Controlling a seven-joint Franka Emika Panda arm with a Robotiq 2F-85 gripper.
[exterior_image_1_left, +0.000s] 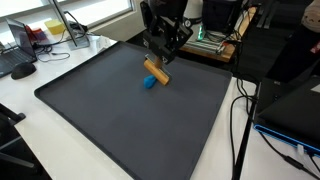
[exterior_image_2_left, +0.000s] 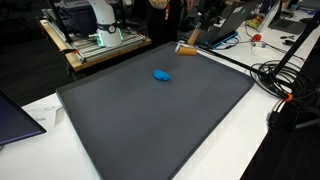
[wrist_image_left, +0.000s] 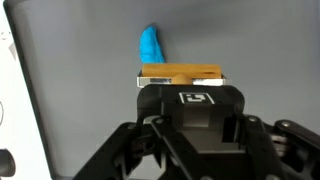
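An orange-brown bar (exterior_image_1_left: 157, 73) is in my gripper (exterior_image_1_left: 160, 64), which is shut on it. In the wrist view the bar (wrist_image_left: 181, 70) lies crosswise just ahead of the gripper. A small, bright blue object (exterior_image_1_left: 149, 82) rests on the dark tabletop, close to the bar's near side in exterior view 1. In exterior view 2 the blue object (exterior_image_2_left: 161, 75) appears apart from the bar (exterior_image_2_left: 187, 49), which is at the far edge of the table. The wrist view has the blue object (wrist_image_left: 150, 46) just beyond the bar's left end. The fingertips are largely hidden.
The dark grey table (exterior_image_1_left: 120, 115) is otherwise bare, with wide free room in front. Black cables (exterior_image_1_left: 240, 100) hang along its right side. A laptop (exterior_image_1_left: 15, 55) and other gear stand beyond the left edge.
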